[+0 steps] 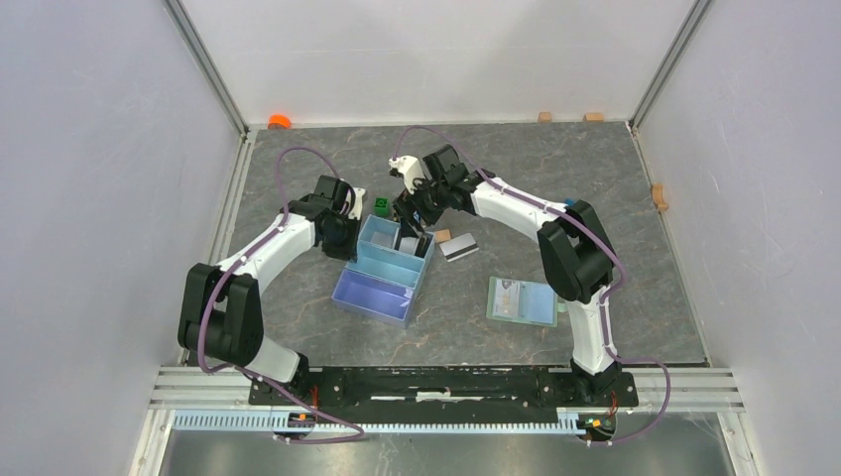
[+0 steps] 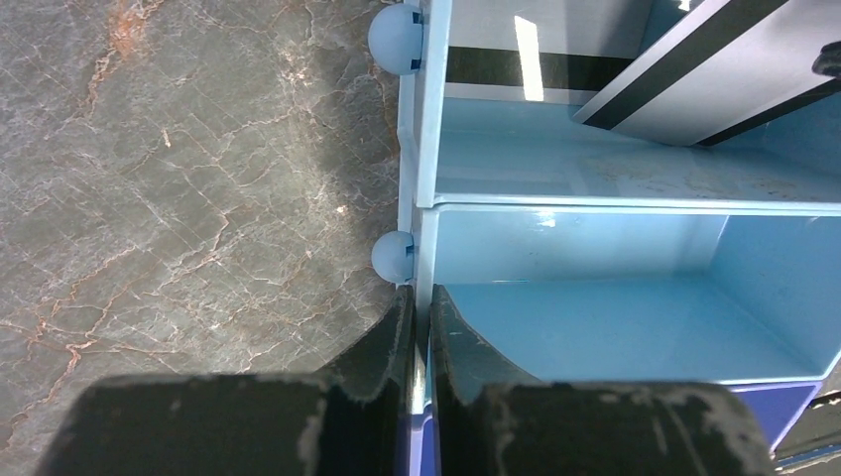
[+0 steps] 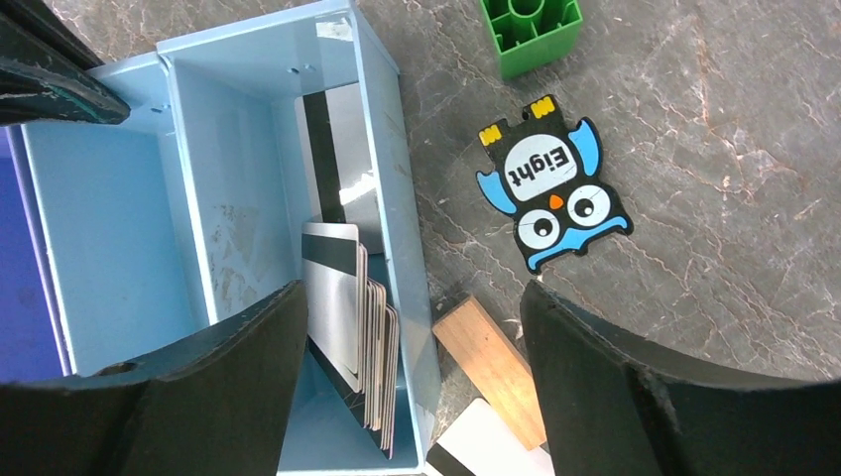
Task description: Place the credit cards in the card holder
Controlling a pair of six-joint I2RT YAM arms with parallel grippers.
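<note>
The card holder (image 1: 389,266) is a blue box with light blue compartments and a purple one at the near end. My left gripper is shut on the holder's left side wall, where a divider meets it. In the back compartment, a thick stack of cards (image 3: 359,322) leans on edge, and another striped card (image 3: 337,149) lies against the wall beside it. My right gripper is open above the holder's back wall, one finger over the stack and the other outside; nothing is held. A loose white card (image 1: 458,247) lies right of the holder.
Outside the back compartment are a wooden block (image 3: 491,369), a black-and-blue owl piece (image 3: 555,183) and a green block (image 3: 536,35). A pale, green-edged rectangle (image 1: 522,301) lies at the right front. The right side of the table is mostly clear.
</note>
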